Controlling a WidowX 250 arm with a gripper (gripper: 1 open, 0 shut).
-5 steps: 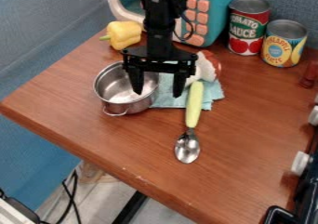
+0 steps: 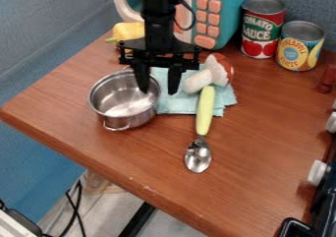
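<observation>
My black gripper (image 2: 157,82) hangs over the right side of a small steel pot (image 2: 124,108) with side handles; whether its fingers hold anything is hard to tell. The pot sits on the left edge of a light blue cloth (image 2: 215,103). A white mushroom-like object with a red top (image 2: 206,76) lies just right of the gripper. A spoon with a pale green handle (image 2: 202,124) lies on the cloth and wooden table, bowl toward the front.
At the back stand a teal toy microwave (image 2: 219,20), a tomato can (image 2: 260,32) and a second can (image 2: 300,49). A yellow object (image 2: 128,31) lies back left. A black appliance (image 2: 315,202) lines the right edge. The front-left table (image 2: 105,152) is clear.
The arm has risen slightly and moved a little back and left. The pot appears shifted slightly down in view; the other objects have stayed in place.
</observation>
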